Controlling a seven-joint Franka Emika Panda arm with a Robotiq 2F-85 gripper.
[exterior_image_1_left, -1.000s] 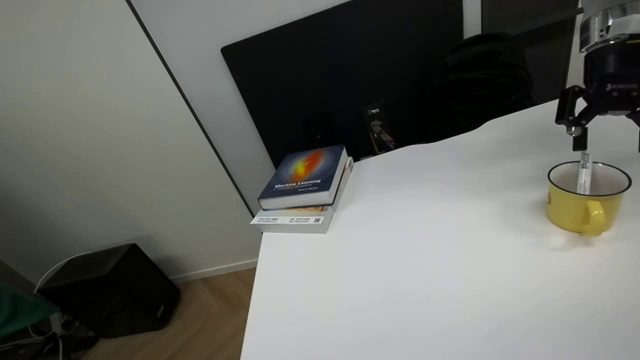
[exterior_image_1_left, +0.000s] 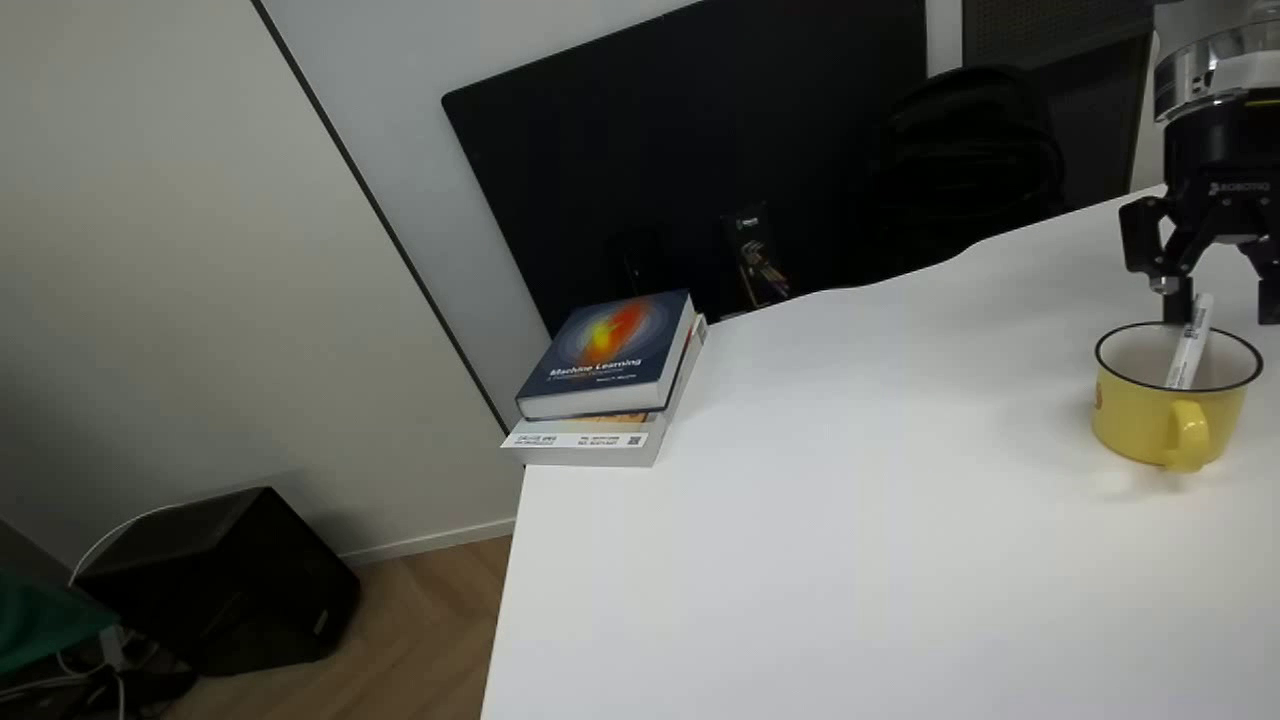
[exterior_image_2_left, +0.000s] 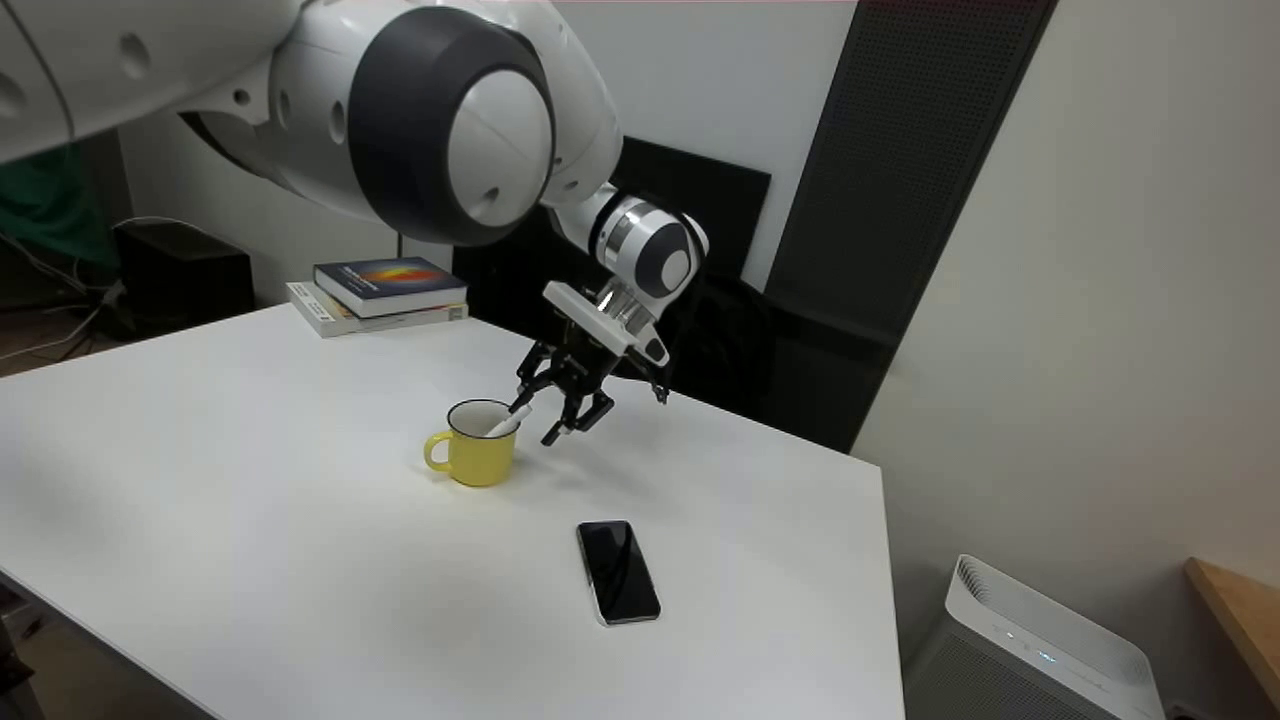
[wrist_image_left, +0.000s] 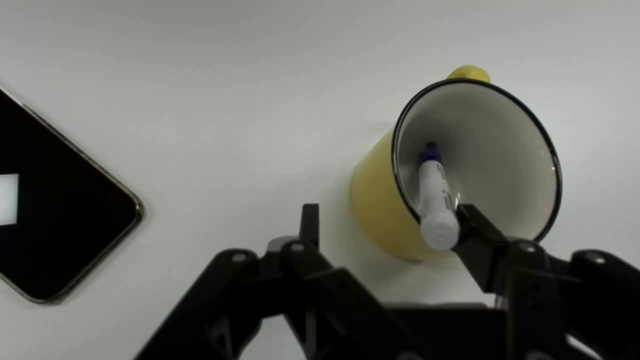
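A yellow mug (exterior_image_1_left: 1134, 414) with a dark rim and pale inside stands upright on the table. Inside it leans a white marker (wrist_image_left: 436, 186), its purple end down in the mug and its white end sticking out over the rim. My gripper is over the mug's edge, fingers part open with a wide gap. One finger (wrist_image_left: 477, 228) is right against or very close to the marker's upper end; whether they touch I cannot tell. The opposite finger (wrist_image_left: 309, 223) stands well away, outside the mug. In exterior view 2 the gripper (exterior_image_2_left: 536, 420) is beside the mug.
A black phone (exterior_image_2_left: 618, 571) lies flat on the table, clear of the mug. Two stacked books (exterior_image_1_left: 606, 372) rest at the table's far corner. Most of the white table (exterior_image_1_left: 840, 540) is bare.
The gripper is slightly lower, and its fingers have come closer together. The marker's upper end has swung to the right in exterior view 1; the mug has stayed put.
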